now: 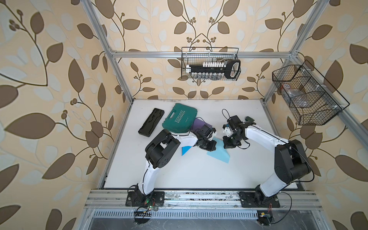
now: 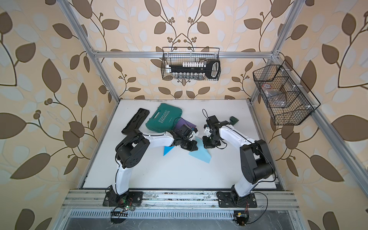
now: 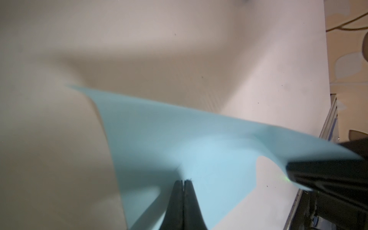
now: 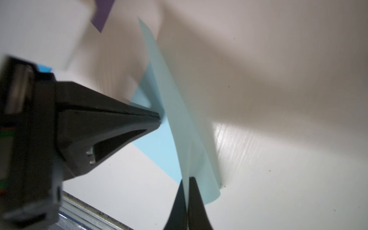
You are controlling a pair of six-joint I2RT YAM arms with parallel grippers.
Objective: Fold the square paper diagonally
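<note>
The light-blue paper (image 1: 217, 154) lies on the white table under both grippers. In the right wrist view its edge (image 4: 172, 99) is lifted and curled over, held in my right gripper, which is shut on it. My left gripper is shut with its tips down on the paper's surface, beside the raised flap (image 3: 237, 126). In both top views the two grippers face each other closely over the paper, partly hiding it.
A teal case (image 1: 180, 117), a black case (image 1: 150, 121), purple paper (image 1: 199, 122) and a darker blue piece (image 2: 167, 150) lie behind or left of my left gripper. A small dark object (image 2: 233, 120) sits at the back right. The front table is clear.
</note>
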